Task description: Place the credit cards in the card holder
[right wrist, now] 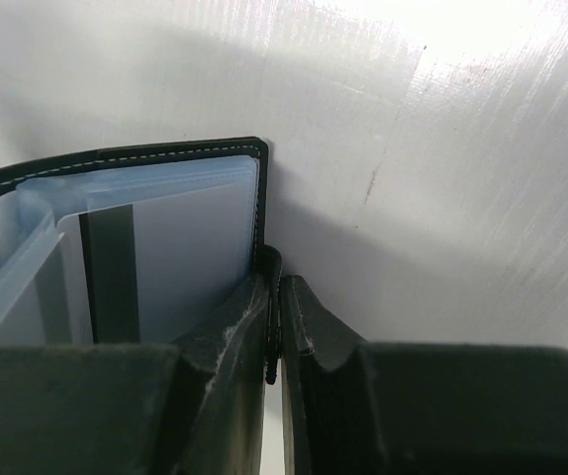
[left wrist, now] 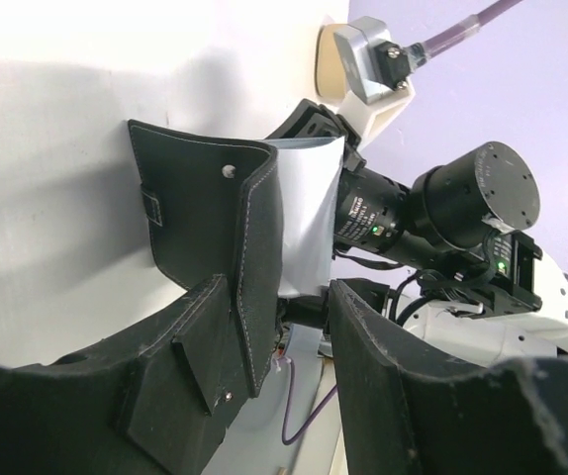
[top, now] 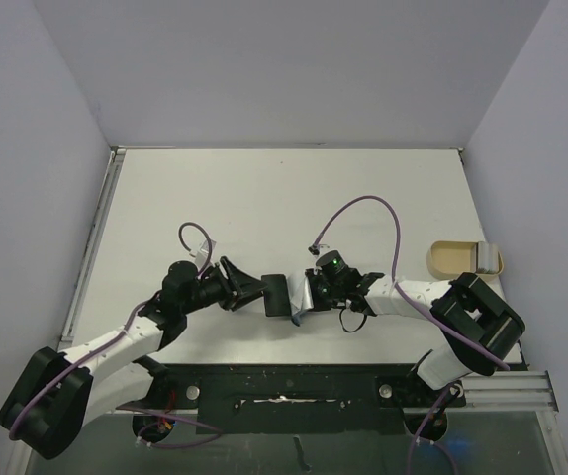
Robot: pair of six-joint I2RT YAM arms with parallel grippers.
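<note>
The black card holder [top: 276,295] lies opened between my two grippers, its translucent sleeves [top: 299,295] showing on the right side. In the left wrist view its dark cover [left wrist: 190,198] with a snap stands up in front of my left gripper. That gripper is open, one finger close to the cover; I cannot tell whether they touch. My right gripper is shut on the holder's black edge [right wrist: 261,198]. Inside a clear sleeve in the right wrist view is a pale card with a dark stripe [right wrist: 113,277].
At the far right of the table stands a tan box [top: 449,259] with a grey object [top: 487,257] at its right end; its contents are unclear. The back of the white table [top: 294,198] is clear.
</note>
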